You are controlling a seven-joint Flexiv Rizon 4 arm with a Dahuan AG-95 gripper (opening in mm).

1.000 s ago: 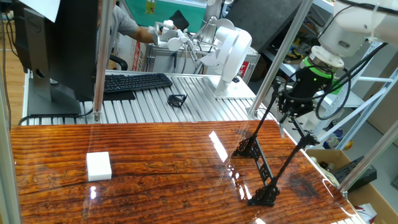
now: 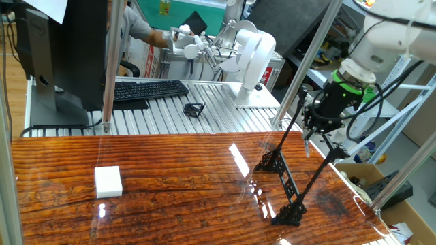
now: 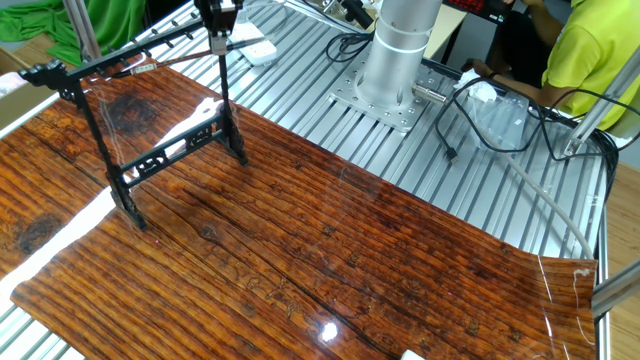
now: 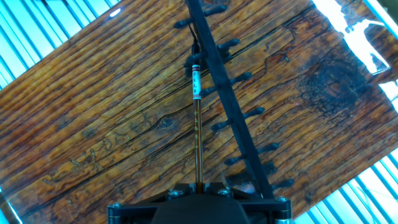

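Observation:
A black brush rack (image 2: 291, 182) with a row of pegs along its top bar stands on the wooden table's right side. My gripper is at the height of that bar, shut on a thin brown brush (image 4: 198, 140). In the wrist view the brush points away from the fingers, its pale labelled end and dark cord loop close to the rack's pegs (image 4: 194, 60). Whether the loop is around a peg or only beside it, I cannot tell. Exterior view 2 shows the brush (image 3: 145, 68) lying nearly level by the top bar (image 3: 130, 50).
On the left of the table lies a white block (image 2: 108, 182). The wooden tabletop (image 2: 184, 197) between block and rack is clear. Beyond its far edge are a keyboard (image 2: 150, 90), a monitor and a white fan-like device (image 2: 253, 58). A metal post rises near the rack.
In exterior view 1 the arm's wrist has shifted and tilted slightly, moving a little right and down. The brush has moved slightly with it. Rack and white block stay in place.

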